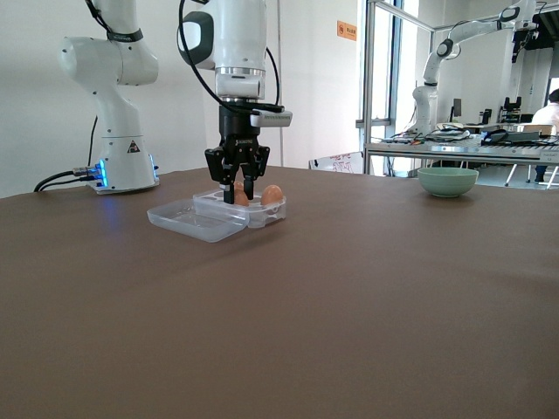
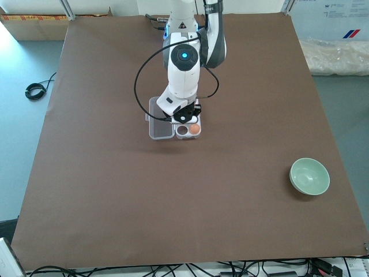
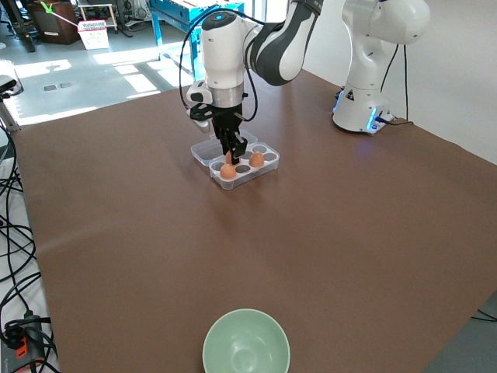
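My black gripper (image 1: 238,194) is lowered into a clear plastic egg carton (image 3: 248,172) with its lid (image 1: 188,223) folded open. Brown eggs sit in some cups: one (image 1: 272,194) stands clear at the right in the top view, the same one (image 3: 228,171) at the near corner in the right view. An egg is partly hidden behind my fingertips; whether they grip it I cannot tell. A pale green bowl (image 2: 309,176) stands apart on the brown table, empty.
The brown tabletop (image 2: 144,208) is mostly bare between carton and bowl. A white arm base (image 1: 122,166) stands at the back. Cables (image 2: 63,271) run along the table's near edge in the left view.
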